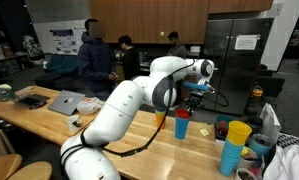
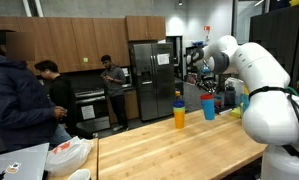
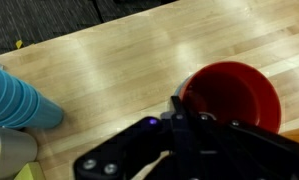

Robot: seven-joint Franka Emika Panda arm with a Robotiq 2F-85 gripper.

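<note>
A blue cup with a red inside (image 1: pixel 181 128) stands upright on the wooden table, or very close above it. My gripper (image 1: pixel 185 108) is at its top. In the wrist view the red interior (image 3: pixel 234 95) faces the camera, and the dark fingers (image 3: pixel 179 125) meet its left rim. The gripper appears shut on that rim, though the contact is partly hidden. An orange cup (image 2: pixel 179 118) with a blue inside stands next to it, towards the laptop side.
To the right in exterior view 1 are a yellow cup (image 1: pixel 237 132) atop stacked blue cups (image 1: pixel 230 158) and other clutter. A laptop (image 1: pixel 67 102) lies at the left. Bare table (image 2: pixel 154 150) spreads out in front. Several people stand behind.
</note>
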